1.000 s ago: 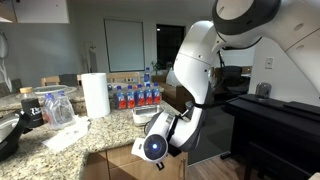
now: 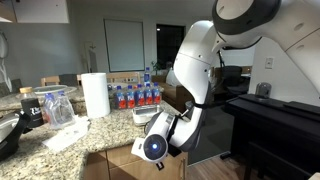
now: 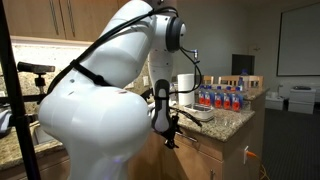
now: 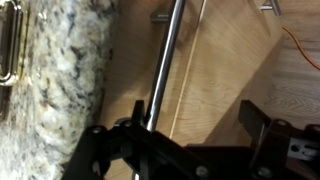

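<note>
In the wrist view a long metal bar handle (image 4: 168,62) runs along a wooden cabinet front (image 4: 228,60). My gripper stands open, one finger on each side of the bar's lower end in this view. Nothing is gripped, and I cannot tell how near the fingers are to the bar or whether they touch it. In exterior view 1 the gripper hangs low in front of the counter, below its top; its own body hides most of the handle there.
The granite countertop edge (image 4: 72,85) lies close along the gripper's left side. On the counter stand several bottles (image 2: 140,97), a paper towel roll (image 2: 96,95) and a dark bottle (image 2: 31,106). A second handle (image 4: 270,6) shows at the wrist view's top right.
</note>
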